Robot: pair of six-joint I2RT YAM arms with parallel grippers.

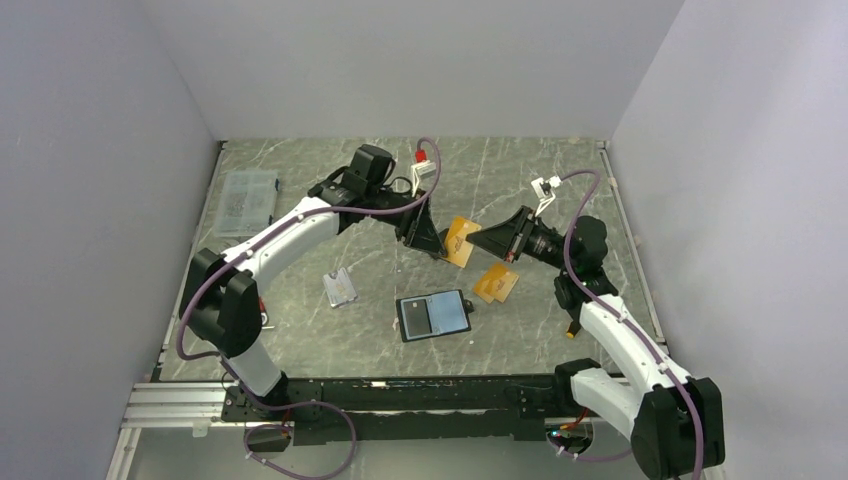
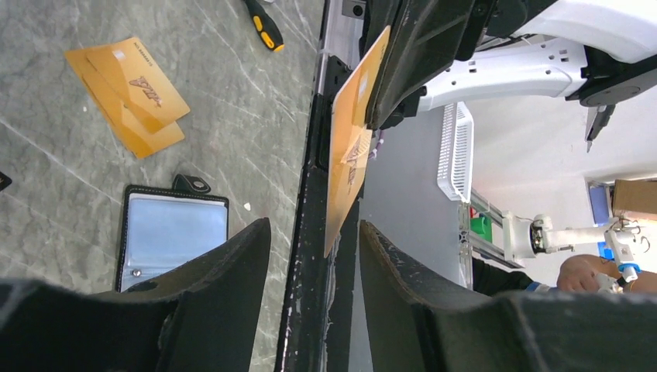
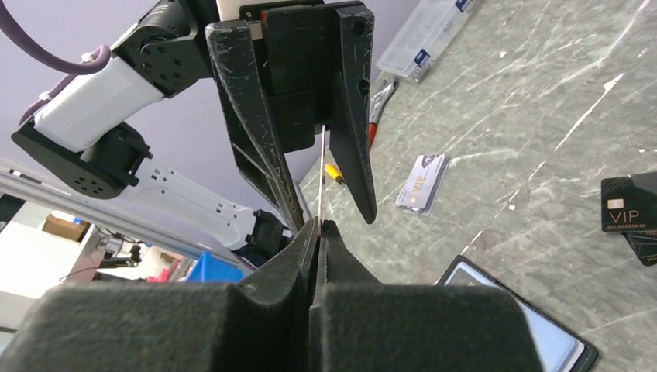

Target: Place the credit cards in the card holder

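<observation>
A gold card (image 2: 349, 155) stands edge-on, pinched in my shut right gripper. My left gripper is part open, its fingers either side of the card's free edge in the left wrist view, with no clear contact. More gold cards (image 1: 495, 283) lie on the table at right. The card holder (image 1: 433, 315) lies open at front centre, with a dark card in its left side. Silver cards (image 1: 339, 287) lie left of it. Black VIP cards (image 3: 631, 203) show in the right wrist view, largely hidden from above.
A clear plastic box (image 1: 245, 200) sits at back left. Tools lie along the left edge, and a screwdriver (image 2: 265, 27) at the right. The back and front left of the table are mostly clear.
</observation>
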